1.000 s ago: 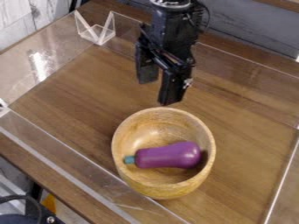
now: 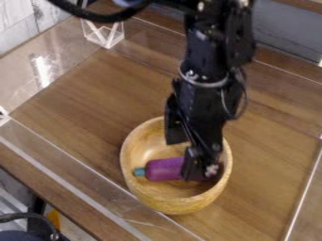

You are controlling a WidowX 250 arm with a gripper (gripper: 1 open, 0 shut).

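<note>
A wooden bowl (image 2: 143,188) sits on the table's front middle. A purple eggplant toy (image 2: 165,169) with a teal tip lies inside it, its right part hidden by my black gripper (image 2: 189,151). The gripper is open and reaches down into the bowl over the eggplant; whether its fingers touch the toy is hard to tell.
A clear wire-like holder (image 2: 104,28) stands at the back left. The wooden table (image 2: 70,108) is clear to the left and right of the bowl. A transparent edge runs along its left side.
My arm and gripper have come forward and down from behind the bowl to over the eggplant inside it. The bowl and eggplant look unmoved.
</note>
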